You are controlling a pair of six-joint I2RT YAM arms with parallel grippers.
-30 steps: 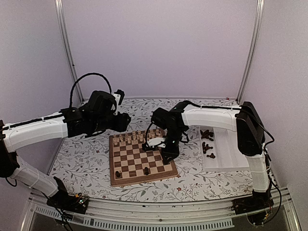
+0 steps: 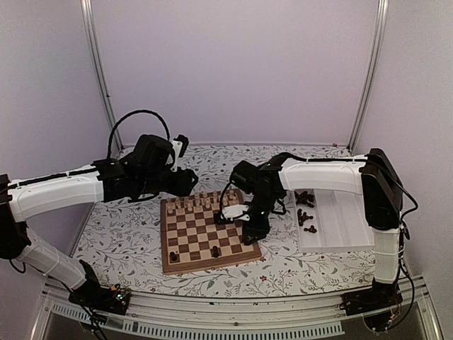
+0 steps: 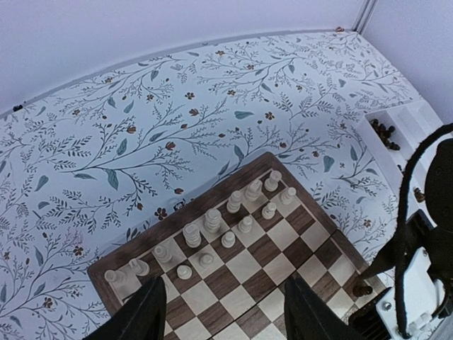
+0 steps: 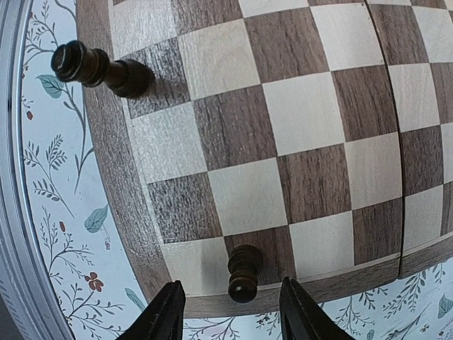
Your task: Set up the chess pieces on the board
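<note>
The wooden chessboard (image 2: 212,265) lies mid-table. Light pieces (image 3: 212,219) line its far edge, with several smaller ones in the row in front. A dark pawn (image 4: 244,273) stands on a dark square by the board's right edge. My right gripper is over it, fingers apart on either side, the pawn not gripped. Farther along the near edge stands a taller dark piece (image 4: 106,74). Another dark piece (image 2: 173,256) is at the near left corner. Above the board's far left part, my left gripper is open and empty.
On the right side, a white tray (image 2: 340,249) holds dark pieces (image 2: 304,198) in its left compartments; its other compartments look empty. The board's middle squares are bare. The right arm reaches over the board's right side.
My right arm has shifted slightly to the right along the board's right side. The left arm has moved a little to the right. The pieces seen on the board stand as before.
</note>
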